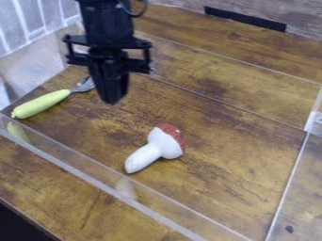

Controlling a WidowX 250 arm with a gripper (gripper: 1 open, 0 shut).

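The dark gripper [111,83] hangs at upper left, blurred, above the wooden table and to the right of a silver spoon [83,86]; it looks shut, with nothing visible between its fingers. The spoon's pale yellow-green elongated handle [40,104] lies at the left. A toy mushroom [160,147] with a white stem and red-and-white cap lies on its side in the lower middle. The gripper is above and apart from the mushroom, and the spoon is partly hidden by it.
Clear plastic walls [189,219] border the wooden surface [239,113] at front, left and right. The back and right of the table are clear. A dark slot shows beyond the back edge.
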